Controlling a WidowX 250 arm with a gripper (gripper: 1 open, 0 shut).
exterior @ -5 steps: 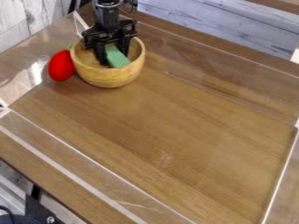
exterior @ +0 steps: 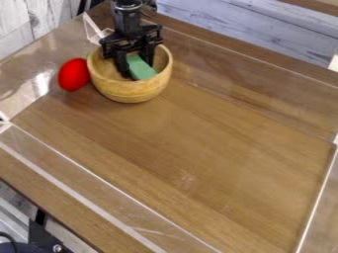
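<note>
A wooden bowl point(exterior: 126, 89) sits toward the back left of the table, with a green block point(exterior: 141, 69) inside it. My black gripper point(exterior: 132, 61) is lowered into the bowl from above, its fingers at the green block, and looks shut on it. A red rounded object point(exterior: 73, 75) stands just left of the bowl, touching or very close to it.
The wooden table point(exterior: 211, 158) is clear to the right and in front of the bowl. A whitish wooden wall point(exterior: 259, 40) runs behind the table. Part of a black cable or arm shows at the bottom-left corner.
The bowl, with the gripper and block in it, has shifted slightly toward the front and right. The red object looks slightly moved as well.
</note>
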